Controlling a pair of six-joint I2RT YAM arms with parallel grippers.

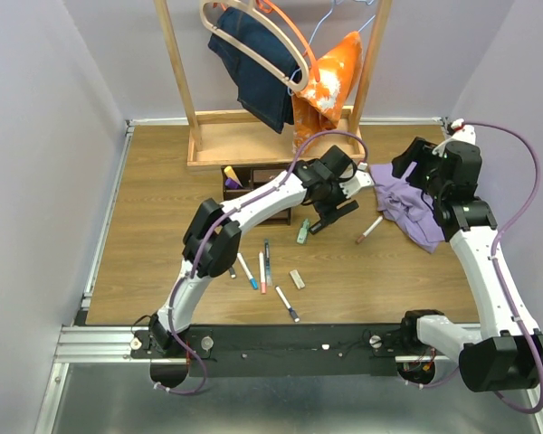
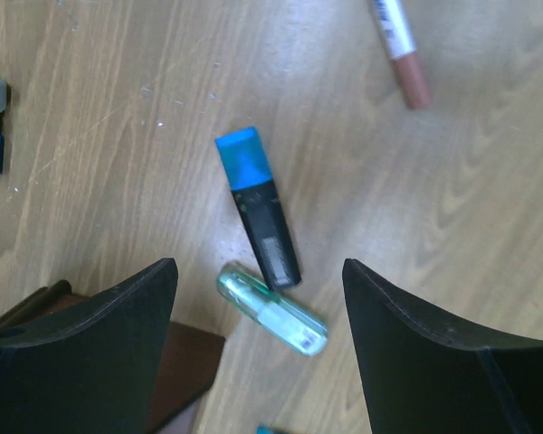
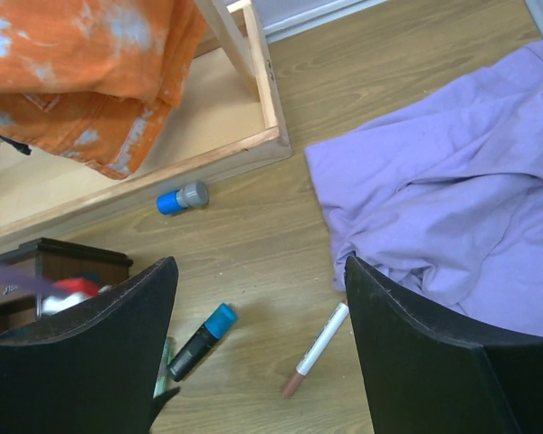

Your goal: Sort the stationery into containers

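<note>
My left gripper [image 1: 335, 208] is open above the table; in the left wrist view a black marker with a blue cap [image 2: 262, 217] and a green bottle [image 2: 276, 312] lie below its empty fingers. My right gripper [image 1: 412, 158] hovers at the back right, fingers apart, nothing between them. A dark wooden organizer [image 1: 244, 203] holding a few items is partly hidden by my left arm. Several pens [image 1: 262, 271], an eraser [image 1: 297, 278] and a red-white marker [image 1: 369, 230] lie loose. A blue-and-grey item [image 3: 183, 198] lies by the rack.
A wooden rack [image 1: 194, 136] with hanging clothes stands at the back. A crumpled purple cloth [image 1: 407, 208] covers the right side of the table. The left part of the table is clear.
</note>
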